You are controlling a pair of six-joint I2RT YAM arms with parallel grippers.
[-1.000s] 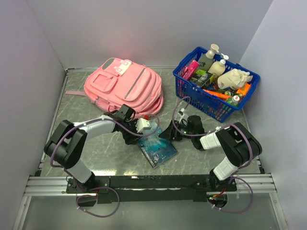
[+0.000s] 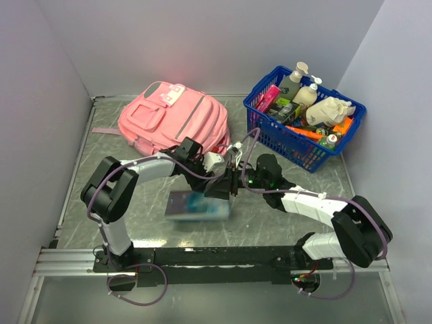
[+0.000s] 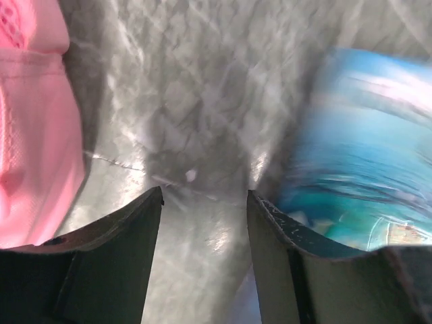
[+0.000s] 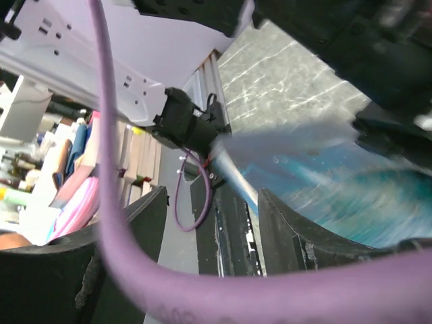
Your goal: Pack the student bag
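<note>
The pink student bag (image 2: pixel 172 118) lies at the back left, and its side shows as pink fabric (image 3: pixel 37 142) in the left wrist view. A blue-green flat book (image 2: pixel 202 208), blurred by motion, is near the front middle of the floor. In the left wrist view, the blurred book (image 3: pixel 368 148) is beside and beyond the right finger. My left gripper is open, nothing between its fingers. My right gripper is also open; the smeared book (image 4: pixel 331 182) appears beside its right-hand finger. Whether either gripper touches the book is unclear.
At the back right, a blue basket (image 2: pixel 287 143) is full of bottles and boxes. Purple cables (image 2: pixel 317 194) loop along both arms, one crossing close in front of the right wrist camera. Bare floor (image 2: pixel 101 209) shows at the left.
The book has turned from slanted to nearly level across the view and shifted left, now blurred. My right gripper has swung left over it; the left gripper moved slightly right.
</note>
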